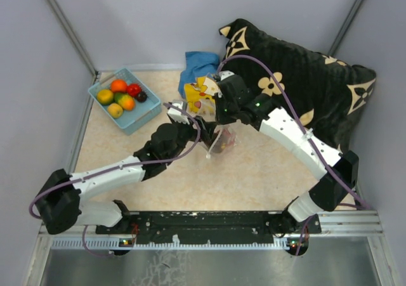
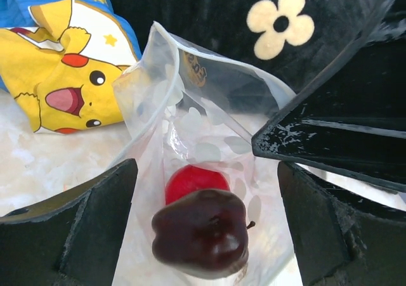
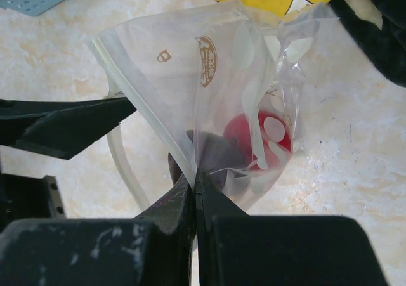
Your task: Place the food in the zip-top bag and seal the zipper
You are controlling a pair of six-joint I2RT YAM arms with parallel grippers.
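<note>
The translucent zip top bag [image 1: 222,140] stands in the middle, holding a red fruit [image 2: 193,180] and a dark purple fruit [image 2: 198,235]. My right gripper is shut on the bag's rim, pinching its zip edge. My left gripper is open over the bag's mouth, the dark fruit below and between its fingertips; in the right wrist view one of its black fingers reaches behind the bag's edge. In the top view both grippers crowd over the bag and partly hide it.
A blue bin [image 1: 144,115] with assorted fruit is at the left. A blue and yellow Pikachu cloth [image 2: 82,96] lies behind the bag, and a big black pillow [image 1: 292,83] fills the back right. The front of the table is clear.
</note>
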